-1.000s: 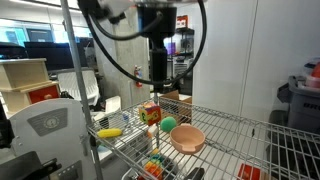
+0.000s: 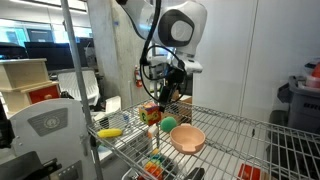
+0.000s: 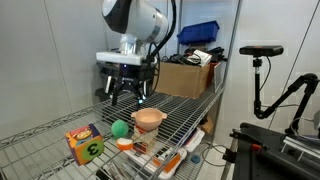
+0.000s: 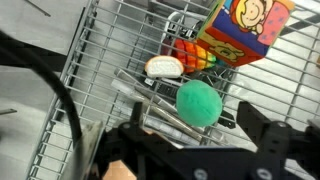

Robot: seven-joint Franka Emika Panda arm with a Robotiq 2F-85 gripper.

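My gripper point(image 2: 172, 92) hangs above the wire rack point(image 2: 222, 118), pointing down, its fingers open and empty. In the wrist view a green ball point(image 4: 198, 103) appears between the two spread fingers, below them on the rack. Exterior view 2 shows the green ball point(image 3: 120, 129) resting beside a pink bowl point(image 3: 148, 118), with clear space up to my gripper point(image 3: 128, 88). A colourful box with a cartoon figure point(image 4: 240, 28) stands near the ball. The pink bowl point(image 2: 187, 138) is to the ball's right in exterior view 1.
A yellow object point(image 2: 110, 132) lies at the rack's left end. Orange and white items point(image 4: 165, 67) show under the wires near the ball. Further back, a brown box point(image 3: 186, 79) stands on the rack. The rack's right part is mostly bare.
In exterior view 1 the arm has moved back and away from the camera, over the rack near the green ball. The objects on the rack have stayed put.
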